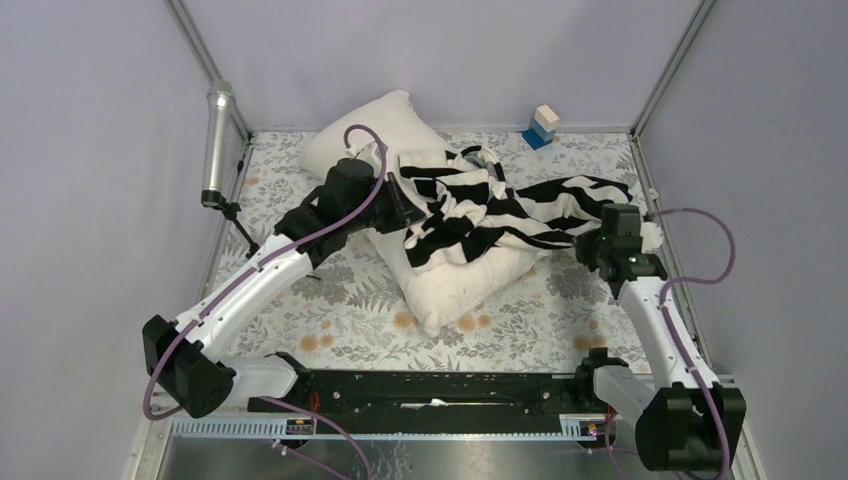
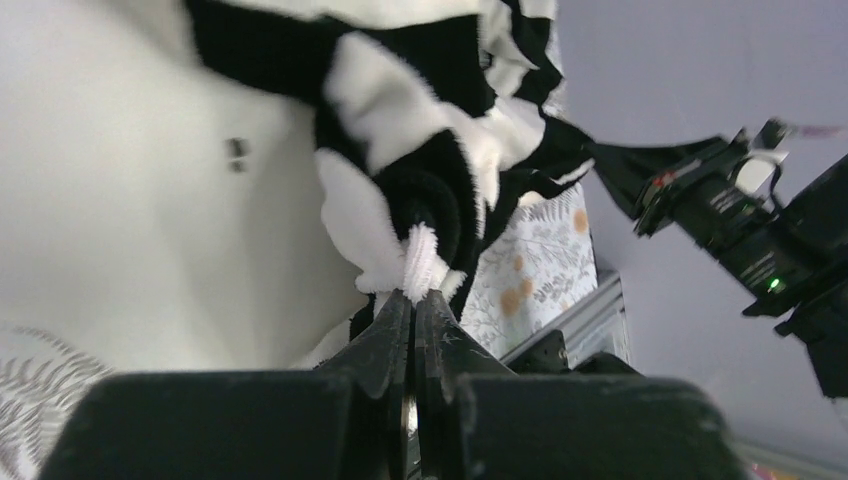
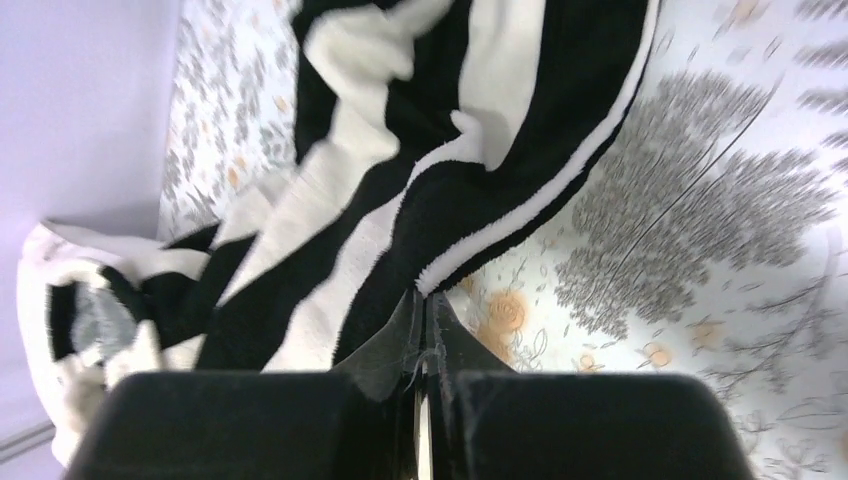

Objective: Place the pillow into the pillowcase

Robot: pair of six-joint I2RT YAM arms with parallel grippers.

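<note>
The white pillow [image 1: 450, 290] lies slantwise across the patterned table, partly under the black-and-white striped pillowcase [image 1: 470, 200], which spreads to the right. My left gripper is shut on a pinched bit of the pillowcase over the pillow's middle. My right gripper is shut on the pillowcase's lower edge at the right side of the table, where a white-striped black fold runs into the fingertips. How far the pillow is inside the case cannot be told.
A small white-and-blue block stack [image 1: 543, 125] stands at the back right. Bare patterned table [image 1: 310, 320] shows at the front left and front right. A metal rod [image 1: 217, 150] is mounted at the left, near the frame.
</note>
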